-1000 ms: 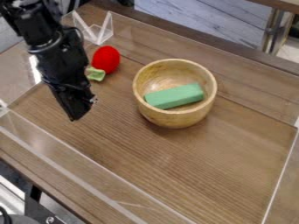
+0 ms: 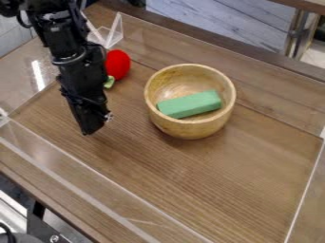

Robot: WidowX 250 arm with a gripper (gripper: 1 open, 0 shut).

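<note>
My black gripper (image 2: 91,121) hangs over the left part of the wooden table, its tip low near the tabletop; whether its fingers are open or shut is unclear. Just behind it to the right sits a red object (image 2: 117,64), with a small green item (image 2: 110,82) partly hidden by the gripper. To the right, a wooden bowl (image 2: 178,81) holds a green block (image 2: 189,105).
The wooden table (image 2: 216,180) is clear across the front and right. Table edges run along the left and back. A pale wire-like shape stands behind the gripper at the back left.
Since about a second ago my gripper has shifted slightly and is now a little more upright beside the green item. The bowl, block and red object appear unmoved.
</note>
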